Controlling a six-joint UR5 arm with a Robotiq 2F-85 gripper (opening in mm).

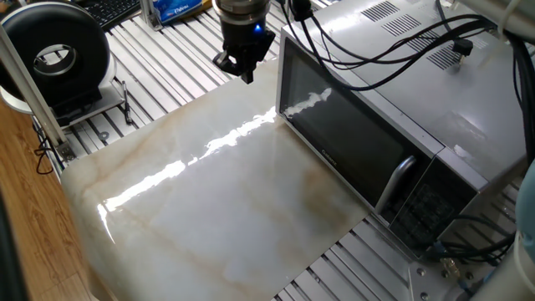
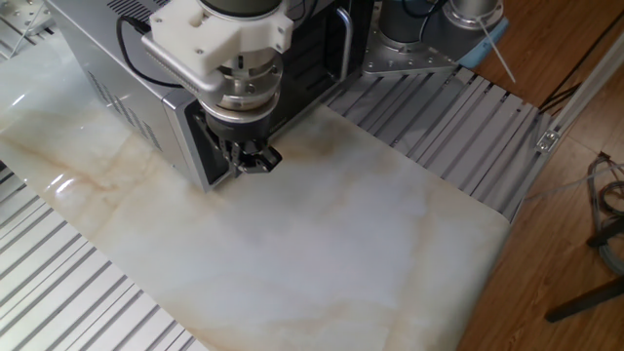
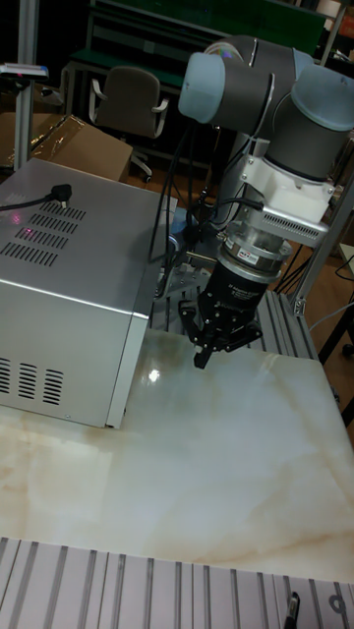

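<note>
My black gripper (image 1: 244,68) hangs at the top of exterior view 1, left of the microwave's far front corner. In exterior view 2 the gripper (image 2: 252,161) covers part of the microwave front, and in exterior view 3 it (image 3: 214,341) appears to the right of the box, above the sheet. Its dark fingers blur together, so how far apart they stand is unclear; no held object shows. The silver microwave (image 1: 456,92) has its dark door (image 1: 334,134) closed. A silver handle (image 1: 394,184) runs along the door beside the control panel (image 1: 433,205).
A glossy marbled sheet (image 1: 226,217) lies bare before the microwave. Black cables (image 1: 393,63) drape over its top. A black ring-shaped device (image 1: 58,58) stands at the far left, and a cardboard box (image 3: 79,152) sits behind the microwave.
</note>
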